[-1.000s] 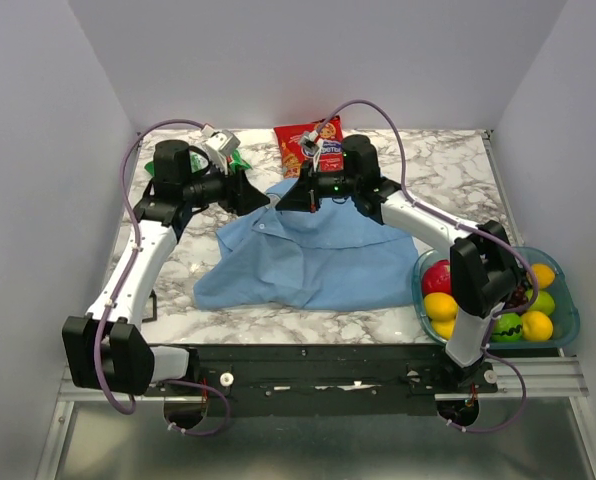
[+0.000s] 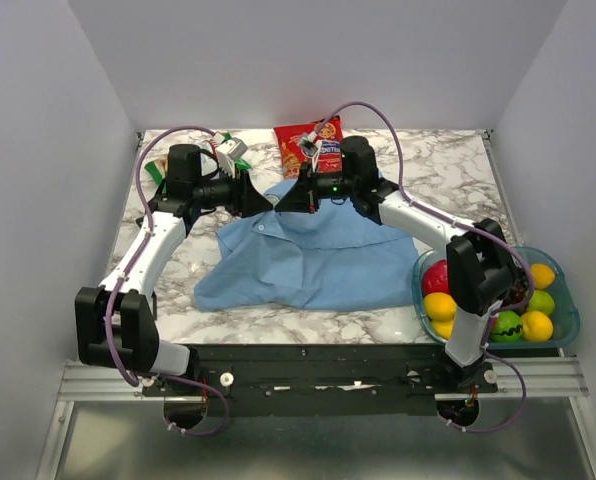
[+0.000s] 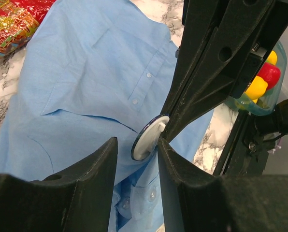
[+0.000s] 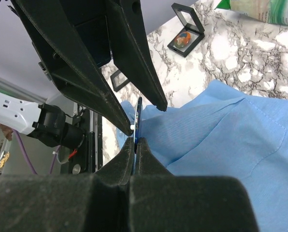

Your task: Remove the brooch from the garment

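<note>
The brooch point(image 3: 149, 139) is a thin disc with a pale back, a dark rim and a small white clasp part. Its edge is pinched by my right gripper, which is shut on it; in the right wrist view the brooch point(image 4: 137, 116) appears edge-on. My left gripper stands open, its two fingers on either side of the disc. One left finger point(image 4: 110, 103) has its tip close by the clasp. Below and behind lies the blue garment point(image 2: 343, 275), with a raised fold under the brooch. Whether pin and cloth still join is hidden.
A teal bowl of fruit point(image 2: 576, 325) stands at the right edge. Behind the garment lies a red snack bag point(image 2: 291, 150); a green packet point(image 4: 274, 12) and an open black case point(image 4: 196, 28) are at the left. Marble is bare at the back right.
My left arm has swung, its elbow shifting a little right and toward the back, while its fingertips stay near the brooch. The right arm and the garment look unmoved.
</note>
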